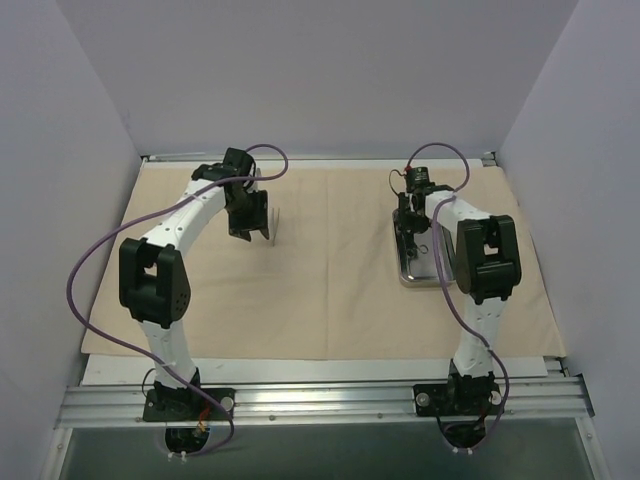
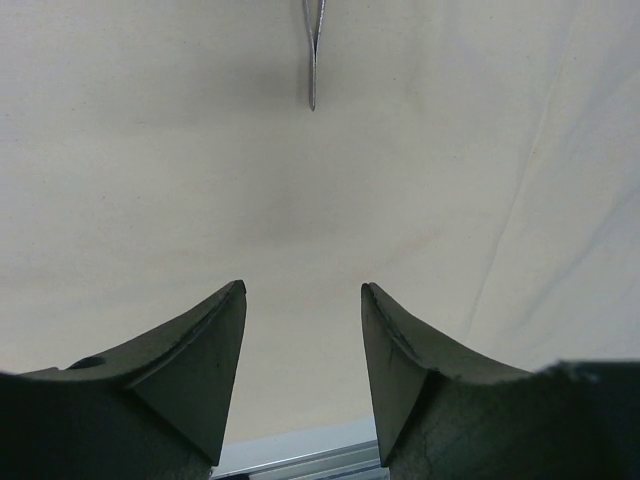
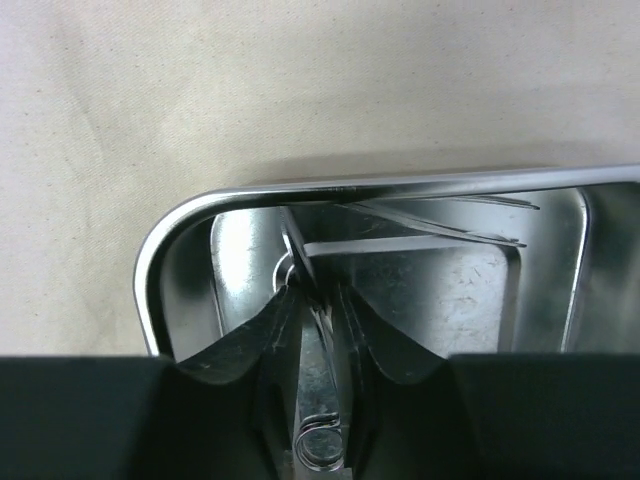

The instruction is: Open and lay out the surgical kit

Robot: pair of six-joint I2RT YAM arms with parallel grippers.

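The steel instrument tray (image 1: 425,280) lies at the right of the beige cloth, holding several steel instruments, including a ringed one (image 3: 322,440). My right gripper is down in the tray, its fingertips close together around a long slim instrument (image 3: 296,245); whether it is closed on it is unclear. At the left, my left gripper stands open above bare cloth, and a slim tweezer-like instrument (image 2: 313,65) lies beyond its fingertips.
The cloth (image 1: 340,270) is clear across the middle and front. Grey walls border the work area at the back and both sides.
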